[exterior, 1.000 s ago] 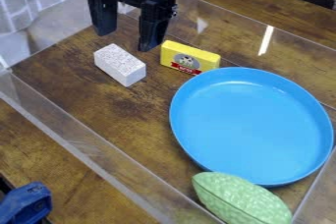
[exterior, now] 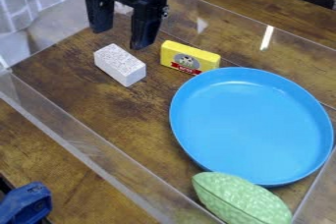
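My black gripper (exterior: 126,29) hangs over the upper left of the wooden surface, its fingers apart with nothing seen between them. Just below it lies a white speckled block (exterior: 120,64). To the right of that is a small yellow box (exterior: 191,57) with a label on its front. A large blue plate (exterior: 250,123) fills the right of the view.
A green leaf-shaped object (exterior: 241,198) lies at the lower right, below the plate. A blue object (exterior: 23,204) sits at the lower-left corner. Clear plastic edging borders the wooden area, whose left middle is bare.
The objects on the surface look unmoved.
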